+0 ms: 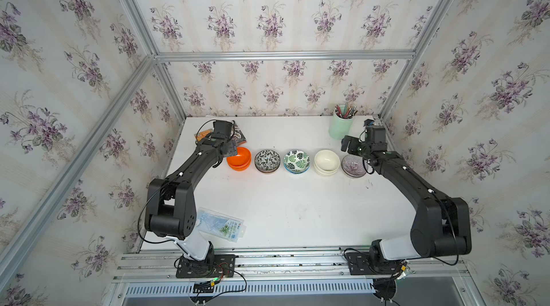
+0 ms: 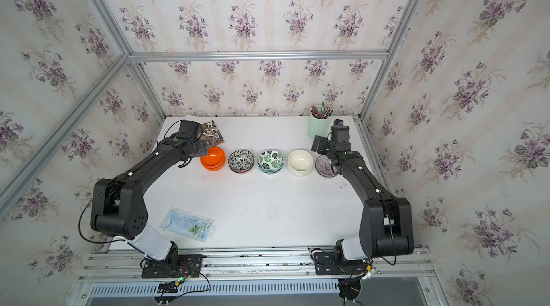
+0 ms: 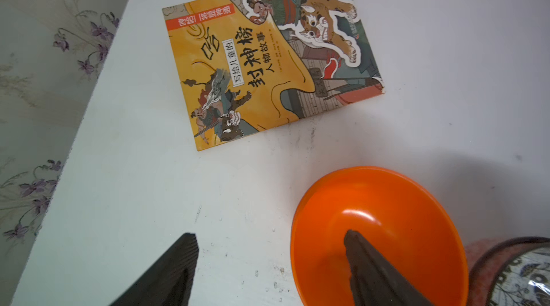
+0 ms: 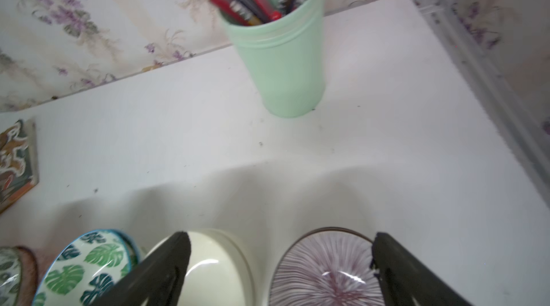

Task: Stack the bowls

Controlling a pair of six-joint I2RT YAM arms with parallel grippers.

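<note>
Bowls stand in a row across the table: orange (image 1: pixel 239 157), black-and-white patterned (image 1: pixel 267 160), green-leaf patterned (image 1: pixel 296 160), cream (image 1: pixel 327 160) and purple streaked (image 1: pixel 353 164). The orange and cream ones show a second rim beneath. Above and to the left of the orange bowl, my left gripper is part open; one finger (image 3: pixel 372 271) overlaps the bowl in the wrist view, and nothing sits between the tips. My right gripper hangs open over the cream and purple bowls, its fingers empty.
A book (image 3: pixel 269 54) lies behind the orange bowl. At the back right stands a green pen-filled bucket (image 4: pixel 286 54), close behind the right gripper. A blue plastic packet (image 1: pixel 220 224) lies at the front left. The table's front middle is bare.
</note>
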